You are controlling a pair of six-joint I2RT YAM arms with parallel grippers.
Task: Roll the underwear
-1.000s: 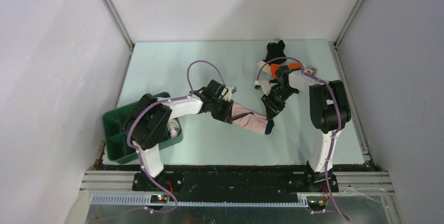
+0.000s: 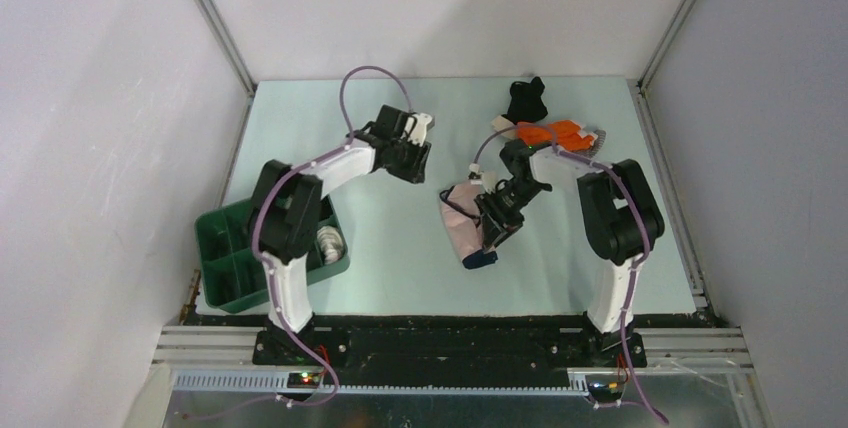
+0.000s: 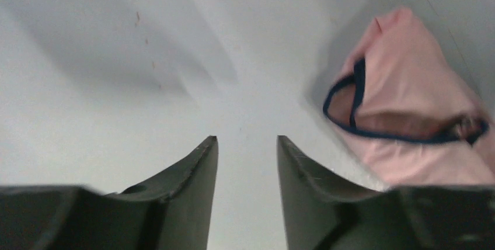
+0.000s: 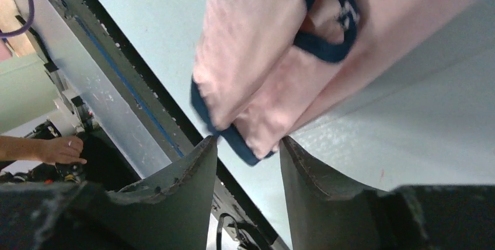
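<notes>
Pink underwear with navy trim (image 2: 463,233) lies loosely folded in a long strip on the middle of the table, its navy end (image 2: 480,260) toward the front. In the left wrist view the underwear (image 3: 408,80) is off to the right, its banded opening showing. My left gripper is apart from it, open over bare table with nothing between its fingers. Over the strip's front part reaches my right gripper. Its fingers stand open, and the lower end of the underwear (image 4: 248,40) shows between and beyond the fingertips.
On the left, a green divided box (image 2: 235,295) holds a pale rolled item (image 2: 330,244). Behind the right arm lie an orange garment (image 2: 565,135) and a black one (image 2: 525,101). The table's centre left is bare.
My left gripper has moved away from the underwear, toward the back. My right gripper has moved frontward and left. The strip has turned from slanting sideways to pointing more toward the front.
</notes>
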